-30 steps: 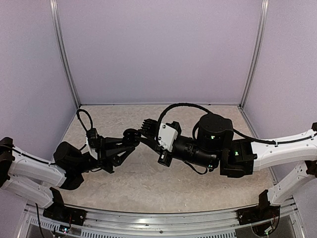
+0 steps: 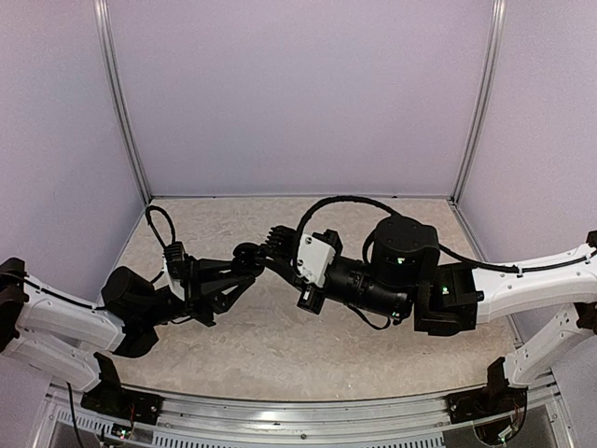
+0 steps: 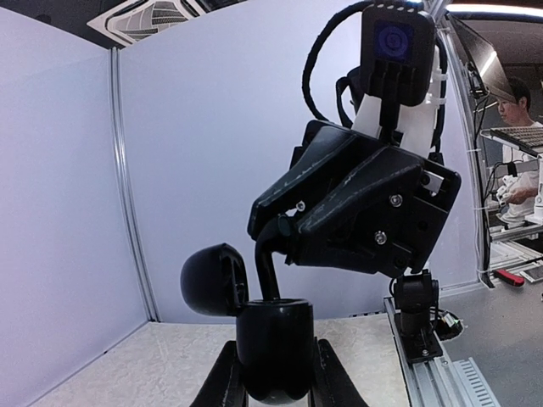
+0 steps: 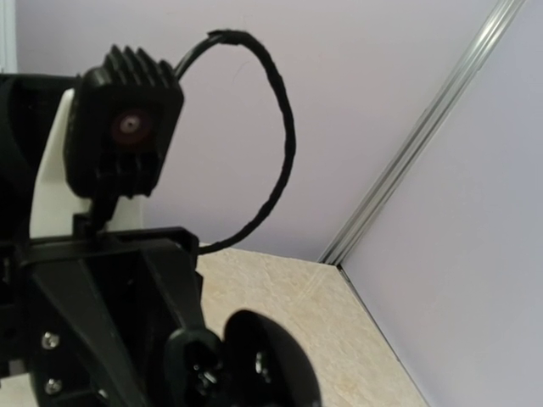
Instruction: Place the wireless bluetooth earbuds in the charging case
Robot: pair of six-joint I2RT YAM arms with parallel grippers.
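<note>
The black charging case [image 3: 276,343] is upright in my left gripper, which is shut on its body. Its rounded lid [image 3: 210,281] stands swung open to the left. Above the case, my right gripper is shut on a black earbud [image 3: 267,270], whose stem points down. The stem's lower end meets the case's top edge in the left wrist view; whether it sits inside a slot cannot be told. In the right wrist view the open lid [image 4: 270,360] is beside the case's open top. From the top view, both grippers meet left of centre.
The beige table [image 2: 373,364] is bare beneath and around the arms. Pale walls [image 2: 308,93] enclose it at the back and sides. A metal rail [image 2: 298,411] runs along the front edge. The right arm's cable [image 4: 284,127] loops out beside its camera.
</note>
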